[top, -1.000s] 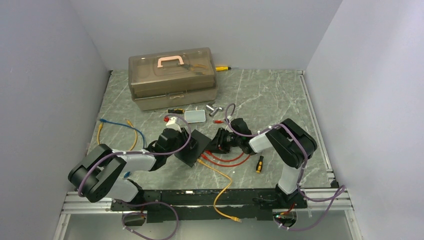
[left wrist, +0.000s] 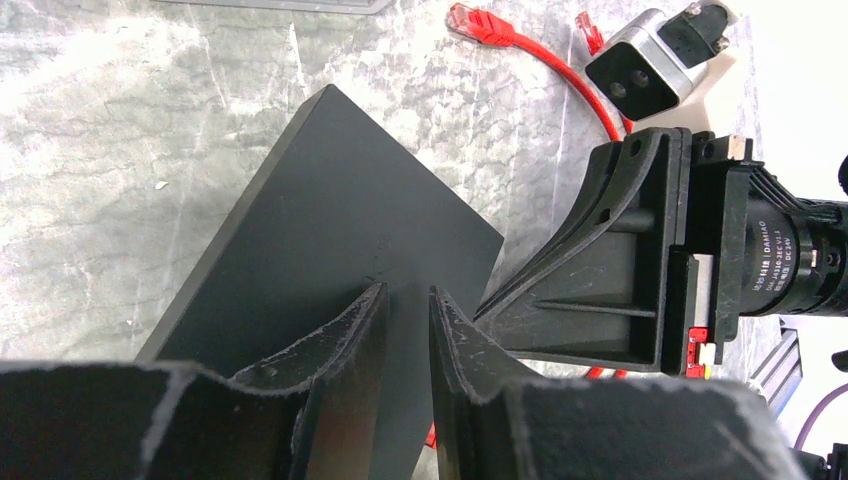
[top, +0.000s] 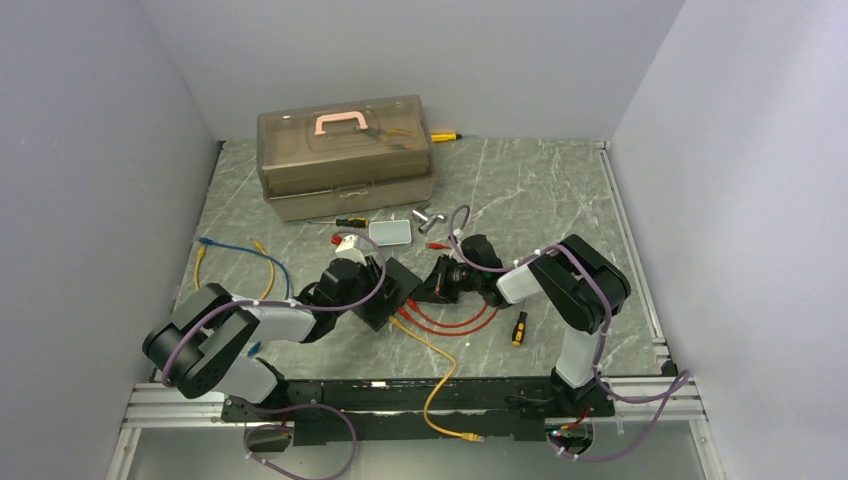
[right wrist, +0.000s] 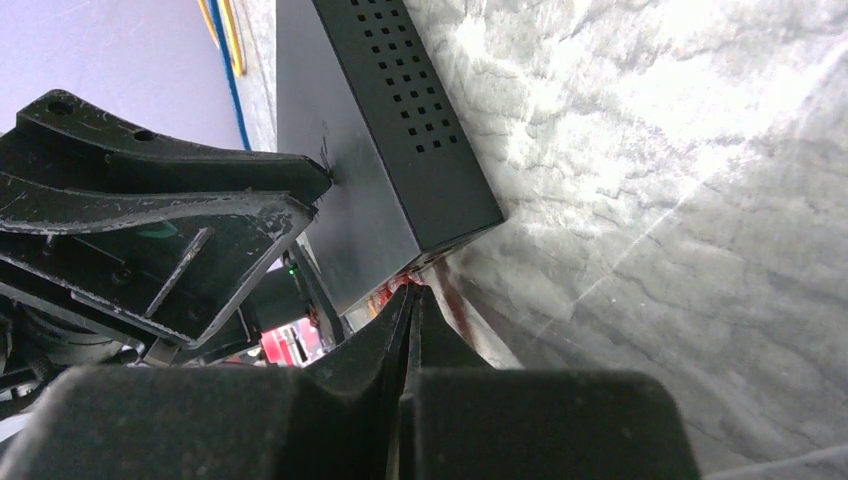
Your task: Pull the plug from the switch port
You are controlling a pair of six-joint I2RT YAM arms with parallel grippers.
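Observation:
The black switch [top: 377, 312] lies at an angle on the table's middle, its port side facing right and front. Two red cables [top: 450, 331] and a yellow cable [top: 438, 351] lead from that side. Over the switch top [left wrist: 330, 230], my left gripper is part open, only the dark surface showing between its fingertips. My right gripper is shut at the port edge, nothing visible between its fingers. Just beyond its tips, red plugs [right wrist: 398, 283] show at the switch's lower edge, partly hidden; whether they are seated I cannot tell.
A brown toolbox [top: 345, 160] stands at the back. Before it lie a screwdriver [top: 351, 222], a small flat white-edged object [top: 390, 232] and a loose red plug [left wrist: 482, 24]. Another screwdriver [top: 519, 329] lies right; a blue cable [top: 245, 249] lies left. The back right is clear.
The switch has shifted slightly leftward, and the yellow and red cables have moved a little with it. My left arm has edged right; my right gripper has crept slightly left. Its fingers have just closed short of the red plugs at the switch's edge and missed them.

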